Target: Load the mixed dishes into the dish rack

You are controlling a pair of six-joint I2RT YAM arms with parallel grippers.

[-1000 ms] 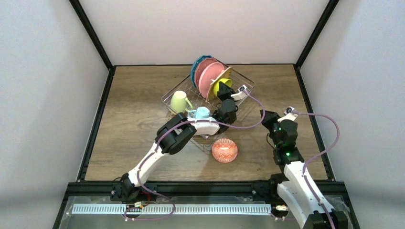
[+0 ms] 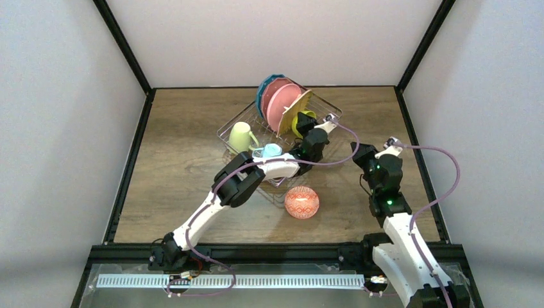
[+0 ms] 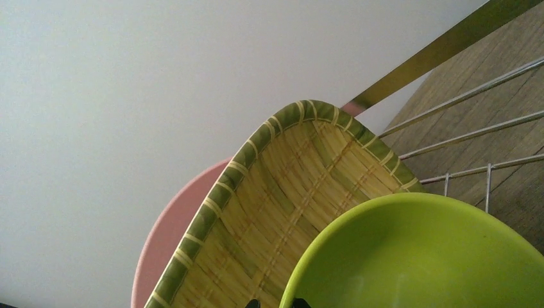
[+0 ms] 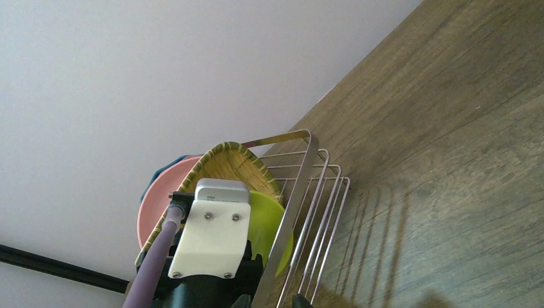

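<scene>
The dish rack point(image 2: 240, 119) holds several dishes. In its right part a lime-green bowl point(image 3: 423, 256) leans in front of a woven bamboo basket point(image 3: 301, 186). My left gripper is at the bowl's rim, part open; the rim passes between its fingertips, close to the right one, with a gap on the other side. My right gripper stands part open and empty, to the right of the rack in the top view. An orange patterned bowl point(image 2: 301, 203) rests on the table in front of the rack.
Pink plates point(image 2: 285, 102) and a blue plate point(image 2: 263, 90) stand behind the basket. A light green mug point(image 2: 240, 136) and a pale blue cup point(image 2: 271, 151) are at the rack's left and front. The table point(image 2: 173, 173) is bare on the left.
The green bowl and left gripper have shifted slightly right in the top view, and the bowl sits a little lower there. The right gripper has moved slightly to the right.
</scene>
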